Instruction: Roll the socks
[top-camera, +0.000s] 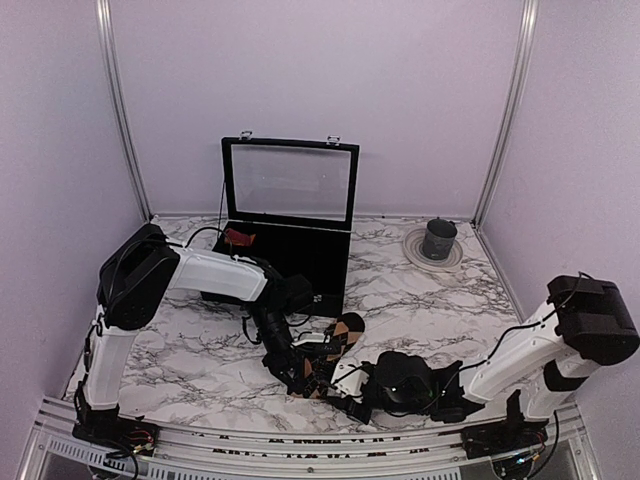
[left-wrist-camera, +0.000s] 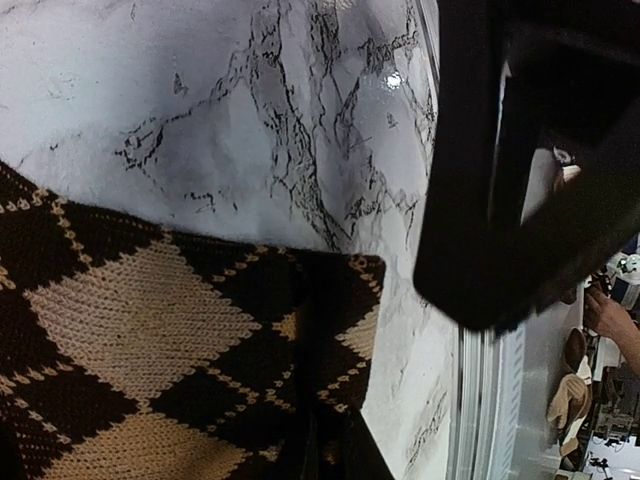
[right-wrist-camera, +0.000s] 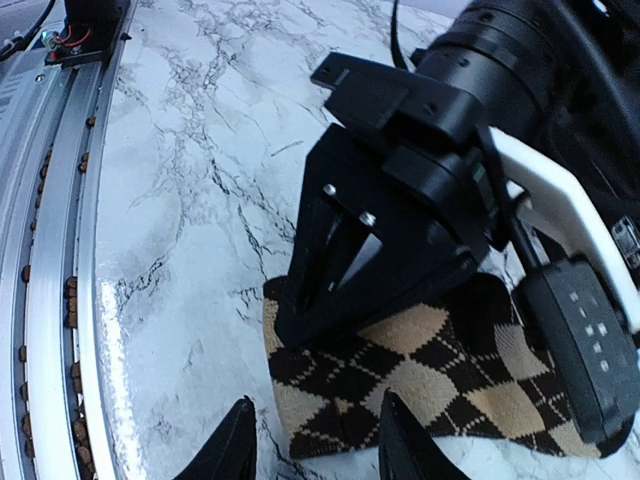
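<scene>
A brown and tan argyle sock (top-camera: 346, 333) lies flat on the marble table, front centre, its dark toe end pointing away. My left gripper (top-camera: 294, 382) is at the sock's near end. In the left wrist view the fingers (left-wrist-camera: 310, 455) are together over the knit fabric (left-wrist-camera: 145, 320), shut on the sock; its grip point is partly hidden in shadow. My right gripper reaches in from the right, low by the sock's near right corner. Its fingertips are apart, with the sock's edge (right-wrist-camera: 312, 425) showing in the gap; contact is not clear.
An open black case (top-camera: 290, 250) with a clear lid stands behind, a red item (top-camera: 238, 238) inside. At the back right a dark pot (top-camera: 439, 240) rests on a round plate (top-camera: 413, 253). Both grippers are close together; the table's right middle is free.
</scene>
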